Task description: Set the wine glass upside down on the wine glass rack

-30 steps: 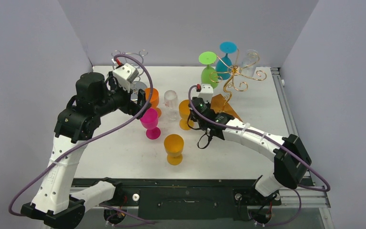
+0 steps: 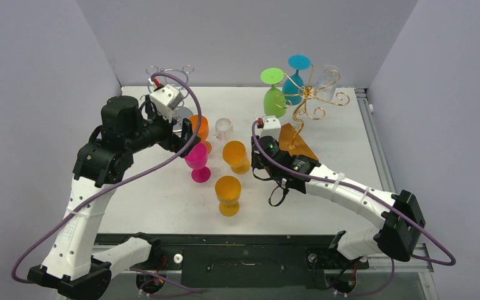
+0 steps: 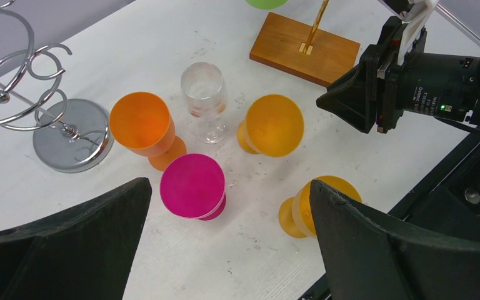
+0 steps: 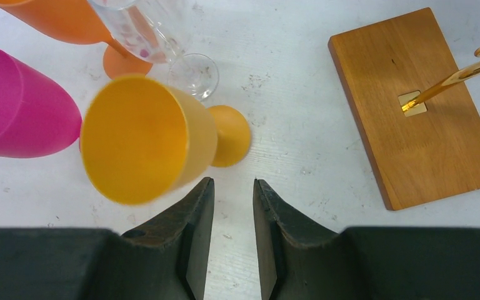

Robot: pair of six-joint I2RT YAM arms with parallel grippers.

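Note:
A yellow wine glass (image 2: 235, 154) stands on its foot in mid-table, leaning left in the top view. Its rim looks blurred in the right wrist view. Just to its right is my right gripper, fingers parted and the gap between them empty. Behind stands the gold rack (image 2: 308, 93) on a wooden base (image 4: 412, 106); a green glass (image 2: 274, 100), a blue glass (image 2: 293, 87) and a clear glass (image 2: 327, 84) hang upside down from it. My left gripper is open above the left glasses, holding nothing.
Close to the yellow glass stand an upright clear glass (image 3: 204, 90), an orange glass (image 3: 140, 122) and a pink glass (image 3: 192, 186). Another yellow glass (image 2: 228, 189) stands nearer the front. A silver rack (image 3: 74, 135) is at back left. The right front table is clear.
The middle yellow glass was more upright, close by my right gripper, and now leans left, apart from the fingers. My right gripper shifted right. The left arm hardly moved.

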